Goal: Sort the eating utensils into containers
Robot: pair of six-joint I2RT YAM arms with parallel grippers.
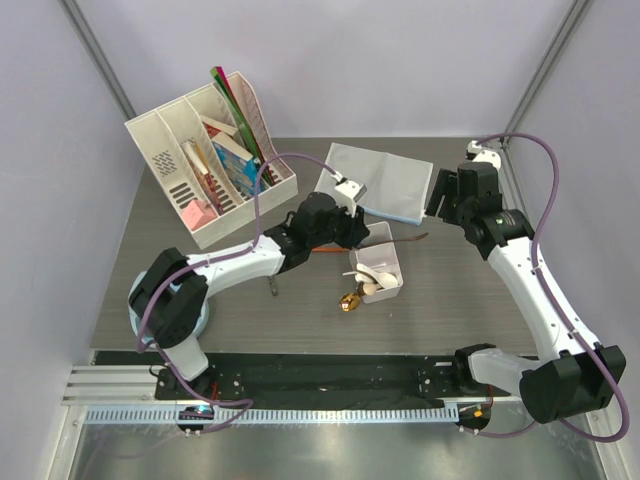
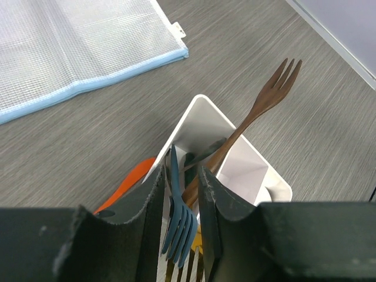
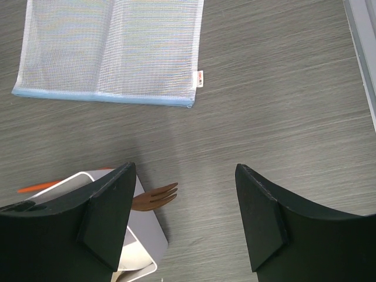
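The white divided container [image 1: 390,288] holds utensils in the middle of the table. A wooden fork [image 2: 269,97] leans out of its rear compartment to the right, beside a dark blue fork [image 2: 179,226]. My left gripper is over that compartment, part open, the forks showing between and below its fingers; whether it touches them I cannot tell. An orange utensil [image 2: 132,176] lies to the container's left. A gold utensil [image 1: 349,302] is at the front. My right gripper stands open and empty, high to the right of the container.
A white mesh mat [image 1: 370,175] lies behind the container. A large organizer [image 1: 209,228] with boxes and sticks stands back left, a light blue item [image 1: 200,320] front left. The table's right side is clear.
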